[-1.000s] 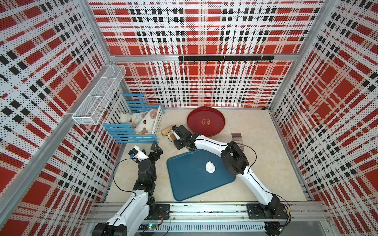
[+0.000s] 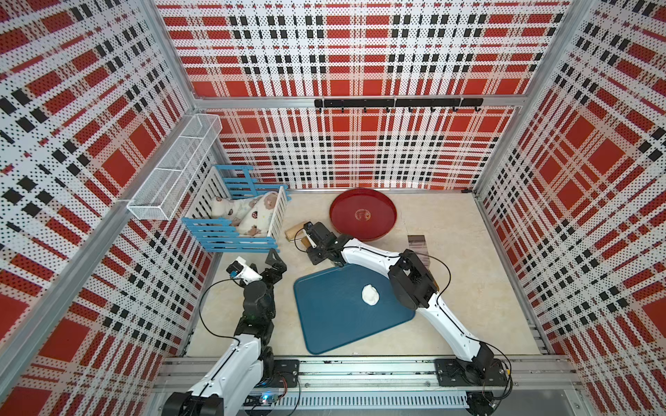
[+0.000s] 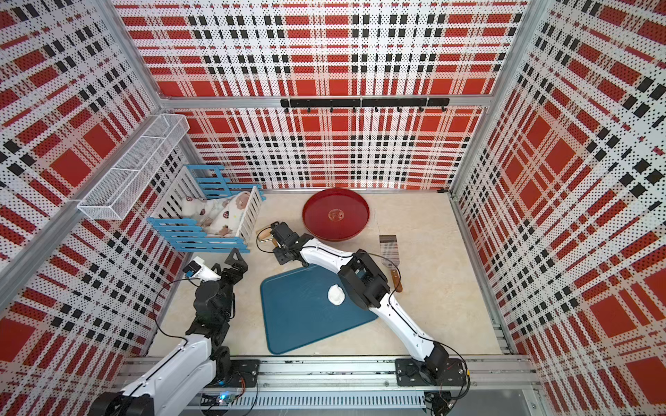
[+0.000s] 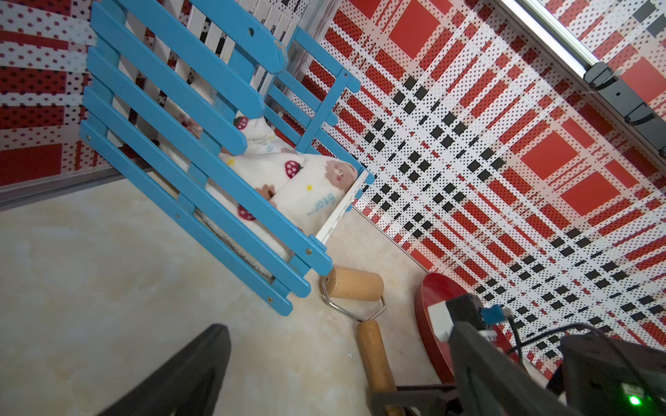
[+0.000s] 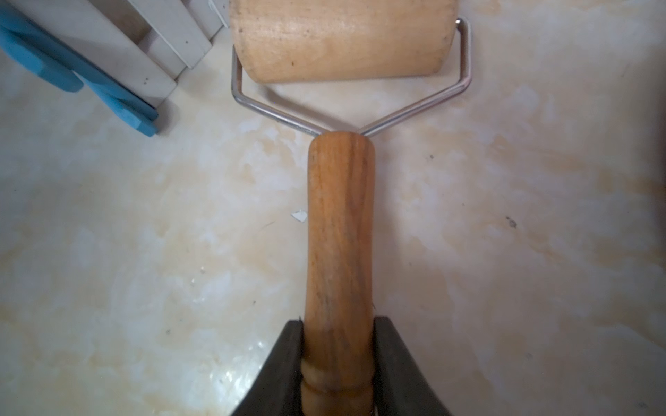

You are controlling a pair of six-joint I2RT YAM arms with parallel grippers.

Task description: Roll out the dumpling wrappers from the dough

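A white lump of dough (image 2: pixel 369 294) sits on the blue tray (image 2: pixel 326 326). Behind the tray lies a wooden roller pin (image 5: pixel 343 34) on a wire frame with a wooden handle (image 5: pixel 340 228). My right gripper is around the handle's lower part, a finger on either side; the pads appear to touch it, though how firmly I cannot tell. My left gripper (image 2: pixel 272 260) stands open near the front right of the blue crib, nothing between its fingers.
A red round tray (image 2: pixel 363 211) lies at the back. The crib (image 2: pixel 229 242) with printed cloth stands at the left, close to the roller. A scraper (image 2: pixel 417 244) lies right of the red tray, partly behind my right arm. The right of the table is mostly clear.
My right arm shifts very slightly over the roller's handle. The left arm and the dough have not moved.
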